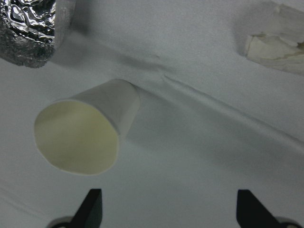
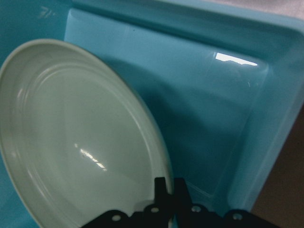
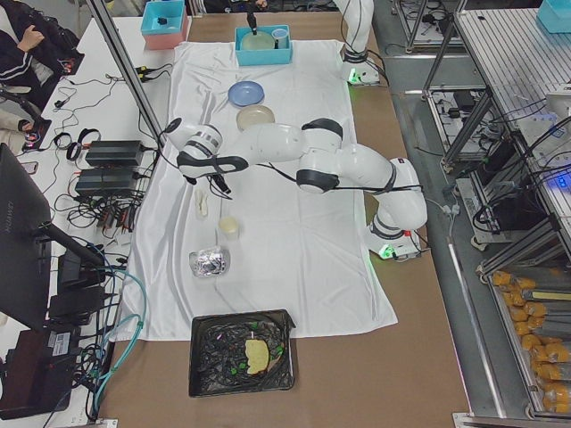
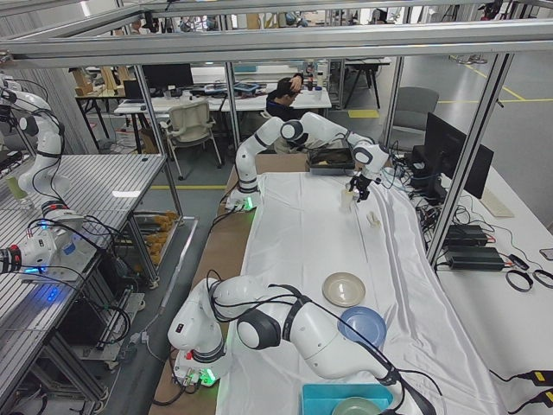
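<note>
My left gripper (image 3: 216,185) hangs open over the white cloth, above a pale paper cup (image 1: 85,128), a crumpled foil piece (image 1: 28,28) and a crumpled white paper item (image 1: 270,52); nothing is between its fingers. At the far end, my right gripper is shut on the rim of a pale green plate (image 2: 80,128), which is tilted inside a blue bin (image 2: 213,104).
A blue plate (image 4: 363,325) and a beige plate (image 4: 343,289) lie on the cloth. A black tray (image 3: 219,374) with yellow and dark scraps sits at the near edge. The cloth's centre right is clear.
</note>
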